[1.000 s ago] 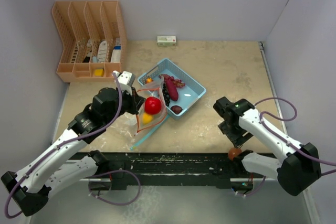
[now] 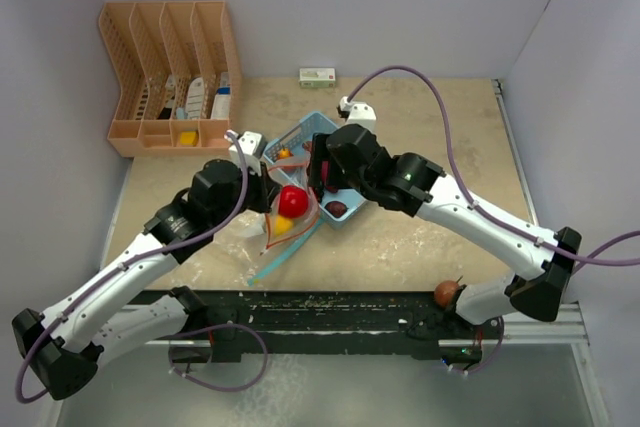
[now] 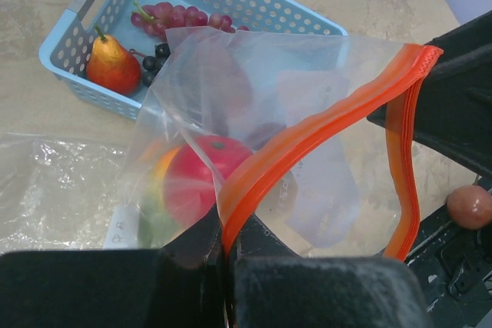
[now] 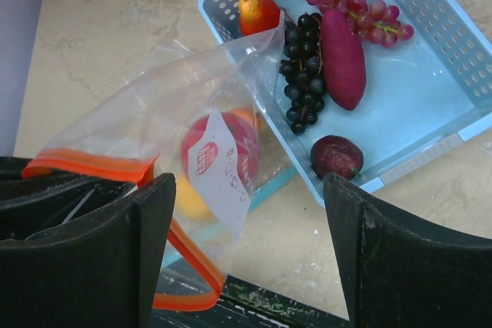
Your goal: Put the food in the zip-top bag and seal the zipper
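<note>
A clear bag with an orange zip edge holds a red round food and a yellow one; its mouth gapes. My left gripper is shut on one side of that orange edge. My right gripper is open over the bag and the basket's near side. In the right wrist view its left finger overlaps the bag's orange edge, and its right finger stands apart beyond the basket corner. Whether the left finger touches the bag, I cannot tell.
The blue basket beside the bag holds a pear, grapes, dark berries, a purple sweet potato and a dark round fruit. An organizer rack stands back left. An onion-like item lies front right.
My right arm has swung from the front right, up and left, to the bag and basket. The left gripper has shifted slightly right, still on the bag's edge.
</note>
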